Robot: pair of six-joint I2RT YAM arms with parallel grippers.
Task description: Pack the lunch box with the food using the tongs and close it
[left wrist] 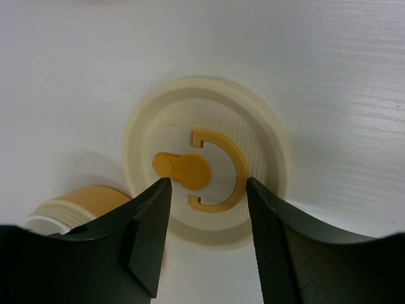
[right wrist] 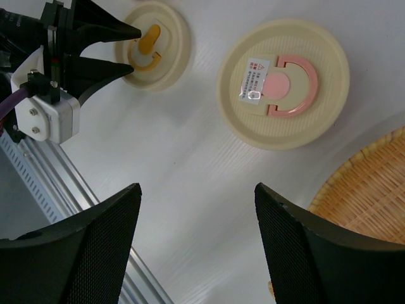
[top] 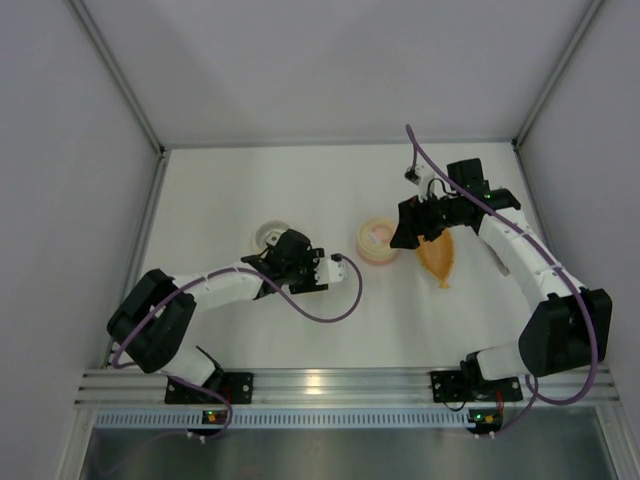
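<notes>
A round cream lunch box with a yellow handle (left wrist: 235,158) on its lid (left wrist: 266,133) lies under my left gripper. That gripper is open; its fingertips reach over the lid, the right one close to the curved handle. Whether they touch cannot be seen. To the right in the top view stands another round cream lunch box (top: 377,240), its lid bearing a pink handle (right wrist: 309,88) and a white label. Open and empty, my right gripper hangs over the bare table near this pink-handled box and the basket.
A woven basket (right wrist: 373,190) lies at the right, beside the pink-handled box. Left of the yellow-handled box is a round container (top: 268,235), partly hidden by my left arm; the table's front middle (top: 370,330) is clear.
</notes>
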